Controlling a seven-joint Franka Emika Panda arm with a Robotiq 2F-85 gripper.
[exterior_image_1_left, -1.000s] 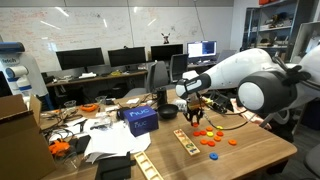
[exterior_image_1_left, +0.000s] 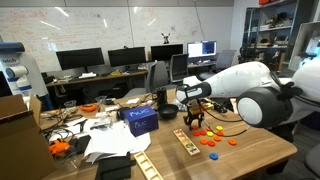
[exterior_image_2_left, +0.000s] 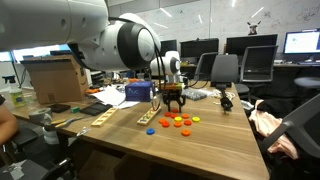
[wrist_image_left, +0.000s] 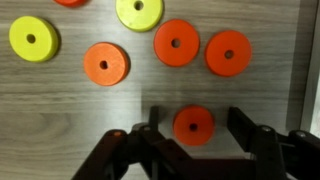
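In the wrist view, an orange disc (wrist_image_left: 193, 125) with a dark centre hole lies flat on the wooden table. My gripper is open around it, one finger on each side, and a gap shows between the disc and both fingers. Exterior view 1 has the gripper (exterior_image_1_left: 193, 122) low over the table, at the far side of a loose group of coloured discs. From the other side, exterior view 2 also finds the gripper (exterior_image_2_left: 173, 106) down near the tabletop.
Close by lie a yellow disc (wrist_image_left: 139, 10), another yellow disc (wrist_image_left: 34, 39) and several orange ones. A blue disc (exterior_image_1_left: 214, 155) is nearer the front. Left of the discs are a wooden rack (exterior_image_1_left: 187, 143) and a blue box (exterior_image_1_left: 140, 121). Bare table (exterior_image_2_left: 225, 140) extends to the right.
My gripper has come down toward the tabletop over the last second. The discs farther forward look unmoved.
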